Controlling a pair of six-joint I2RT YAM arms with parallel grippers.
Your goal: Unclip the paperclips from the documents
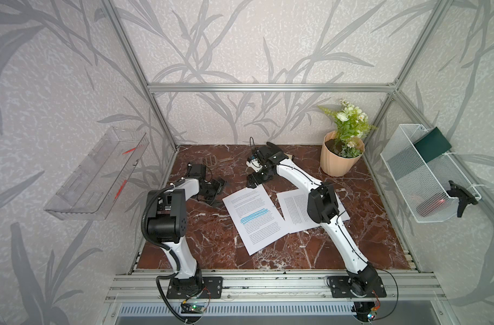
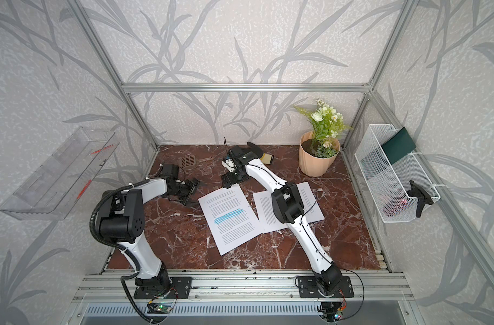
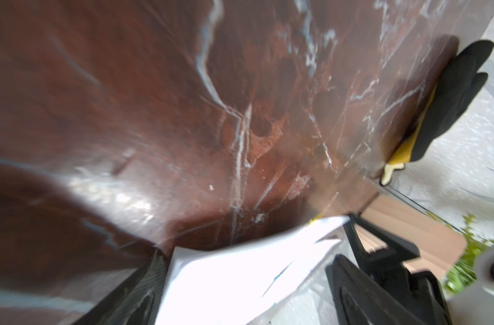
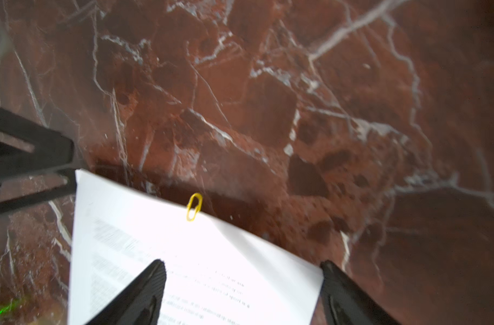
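Note:
A printed document (image 1: 257, 221) with a blue highlighted passage lies on the table between the arms. One yellow paperclip (image 4: 193, 206) sits on its top edge in the right wrist view. My right gripper stands open over that top end; the sheet's corner shows between its fingers, close to the right one. My left gripper (image 1: 220, 191) is open, left of the document. In the left wrist view the paper's edge (image 3: 241, 276) shows between and beyond its fingers. A second document (image 1: 297, 210) lies to the right, partly hidden under my right arm.
A potted plant (image 1: 341, 154) stands at the back right, and a black glove (image 3: 447, 103) lies by the back wall. Clear bin (image 1: 97, 178) hangs left, white mesh basket (image 1: 428, 173) right. Front table is free.

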